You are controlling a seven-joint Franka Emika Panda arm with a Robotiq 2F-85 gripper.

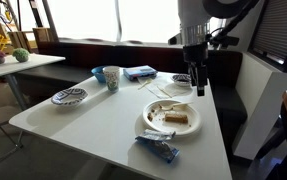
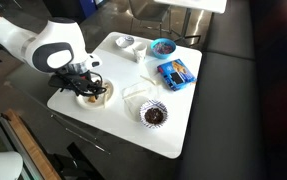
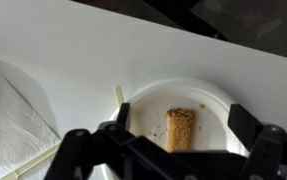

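Note:
A brown bar [image 3: 180, 130] lies on the white plate [image 1: 188, 129], in view between my fingers in the wrist view. Small crumbs are scattered around it. My gripper is open and holds nothing. In exterior view 1 the gripper [image 1: 199, 84] hangs above the plate's far right side, clear of it. A thin pale stick [image 3: 119, 95] shows at the plate's edge, close to the left finger. Beside the plate, nearer the front camera, rests a crumpled blue wrapper [image 1: 158, 148]. Exterior view 2 shows the arm over the plate [image 2: 105, 100].
A patterned plate [image 1: 69, 97], a cup [image 1: 112, 84], a teal bowl [image 2: 163, 47] and a blue package [image 2: 176, 74] stand farther off on the white table. A patterned bowl [image 2: 154, 114] sits near one side. Paper napkins [image 3: 8, 130] lie beside the plate.

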